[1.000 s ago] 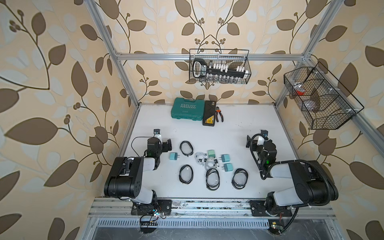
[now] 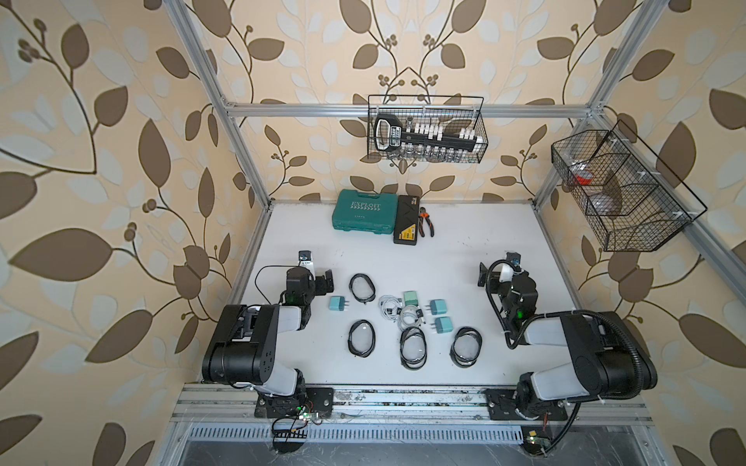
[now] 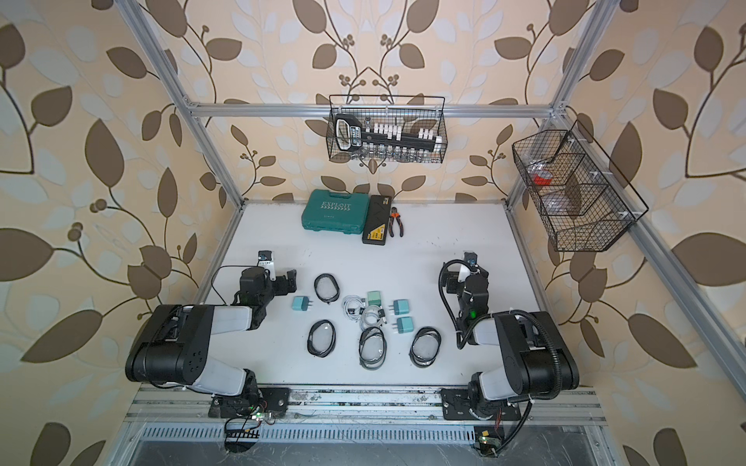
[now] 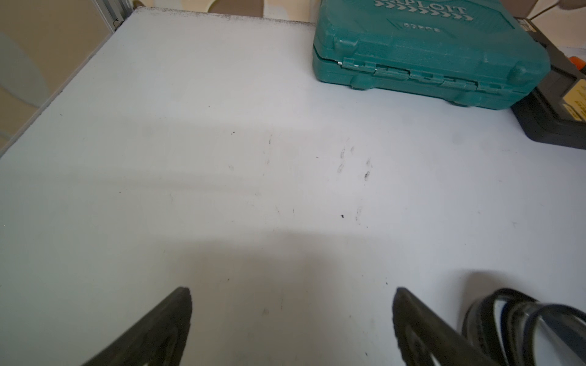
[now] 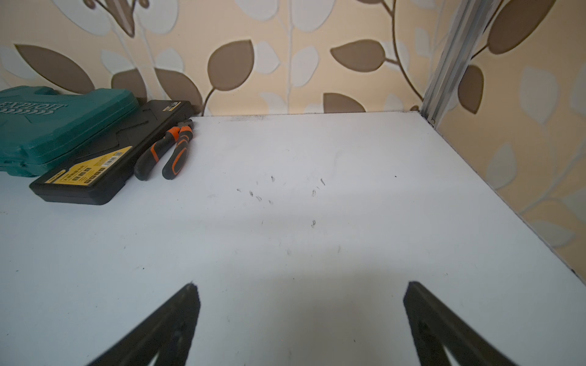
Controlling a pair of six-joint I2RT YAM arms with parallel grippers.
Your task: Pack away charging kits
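Note:
Coiled black cables (image 2: 361,339), teal chargers (image 2: 336,303), a pale green charger (image 2: 410,297) and white coiled cables (image 2: 388,306) lie on the front half of the table. My left gripper stands open and empty at the table's left, with a black coil (image 4: 500,323) at the lower right of its wrist view. My right gripper is open and empty over bare white surface at the right.
A green case (image 2: 363,211), a black box (image 2: 405,219) and pliers (image 5: 177,158) lie at the back. A filled wire basket (image 2: 427,139) hangs on the back wall, another (image 2: 629,233) on the right. The back corners are clear.

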